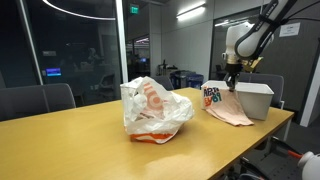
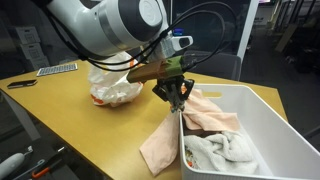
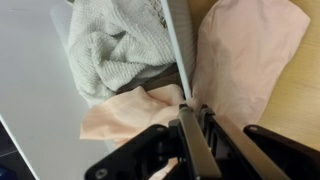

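A pink cloth (image 2: 163,144) hangs over the near rim of a white box (image 2: 262,112). One end spreads on the table outside, and the other part (image 2: 212,113) lies inside. Dark lettering marks the cloth (image 1: 228,108) in exterior view 1. Inside the box is a crumpled white towel (image 3: 118,47). My gripper is shut right at the rim, its tips touching or nearly touching the cloth where it crosses over. Whether a thin fold sits between the fingertips is hidden.
A crumpled white plastic bag (image 1: 155,112) with red print stands on the wooden table (image 1: 70,140), left of the box. The table's left part is otherwise bare. In exterior view 2, a phone and a keyboard lie near the far left edge.
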